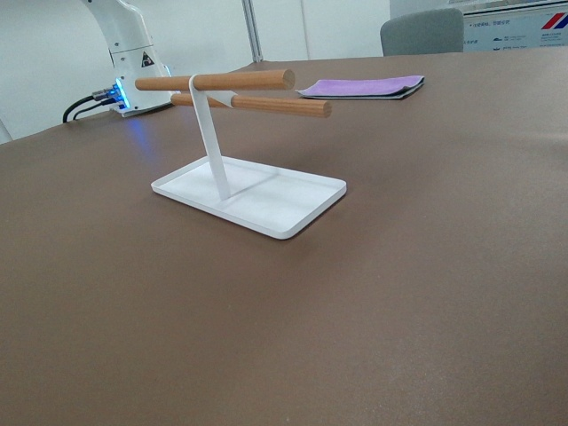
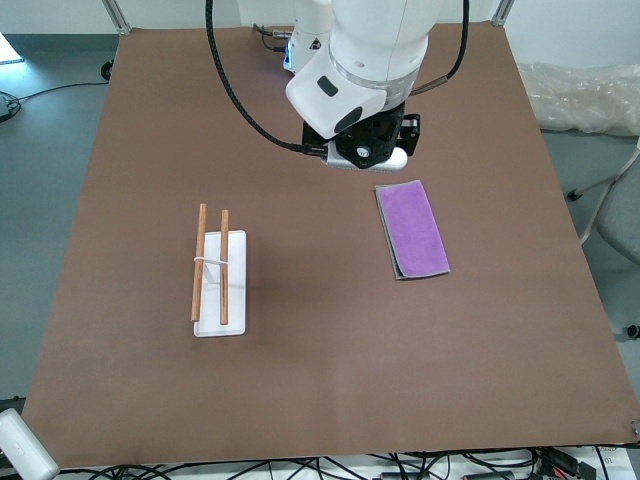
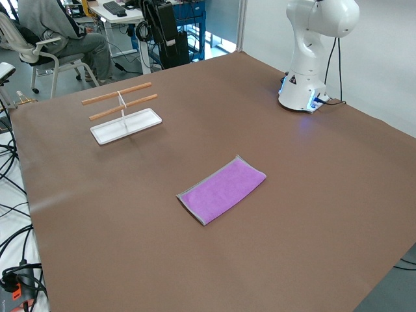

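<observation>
A white wooden-bar rack stands left of centre in the camera left view, two parallel wooden bars on a white post over a rectangular white tray. A folded purple cloth with grey edging lies flat to its right; it also shows in the camera right view. The robot's white arm end with a black mount hangs above the table, behind the cloth. Its gripper fingers are hidden beneath the wrist housing, so their state cannot be seen.
The brown table is mostly clear, especially in front of the rack and cloth. The arm's base stands at the back edge, with cables. Bundles of cables and devices line one edge; a chair stands beside the table.
</observation>
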